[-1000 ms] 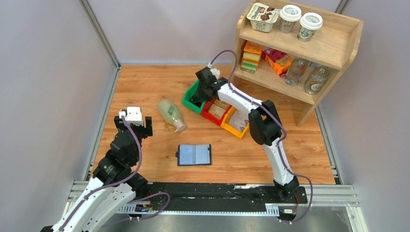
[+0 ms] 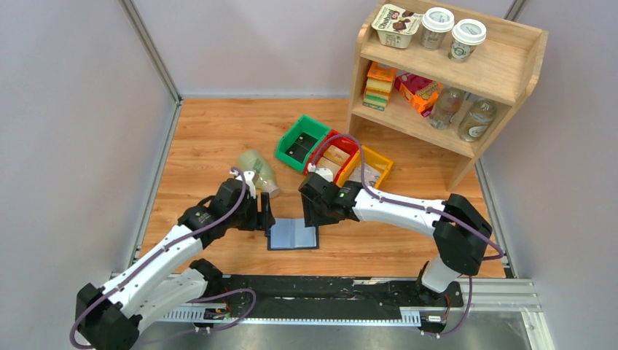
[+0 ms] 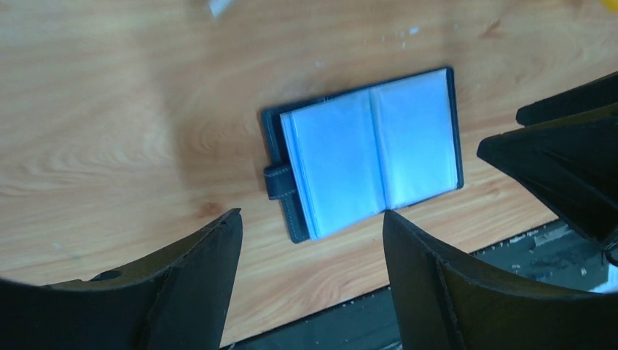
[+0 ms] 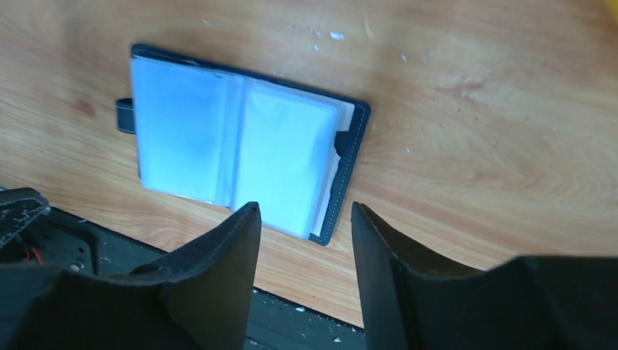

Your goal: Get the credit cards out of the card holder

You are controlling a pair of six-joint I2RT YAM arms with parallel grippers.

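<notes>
An open dark-blue card holder (image 2: pixel 293 234) lies flat on the wooden table, its two pale-blue plastic sleeve pages facing up. In the left wrist view the holder (image 3: pixel 339 164) shows a strap at its left edge. White edges peek out by the right page of the holder (image 4: pixel 288 157) in the right wrist view; I cannot tell whether cards are inside. My left gripper (image 2: pixel 264 212) hovers at the holder's upper left, open and empty. Over its upper right hangs my right gripper (image 2: pixel 319 216), also open and empty; its fingers (image 3: pixel 561 138) enter the left wrist view.
Behind the arms stand a green bin (image 2: pixel 288 160) with black items, a red bin (image 2: pixel 339 140) and a yellow bin (image 2: pixel 385 172). A greenish bottle (image 2: pixel 256 166) lies beside the left gripper. A wooden shelf (image 2: pixel 437 64) fills the back right. Bare table surrounds the holder's front.
My right arm has come from above the green bin down toward the holder's right side. The left arm has swung right toward its left side. The holder has stayed put.
</notes>
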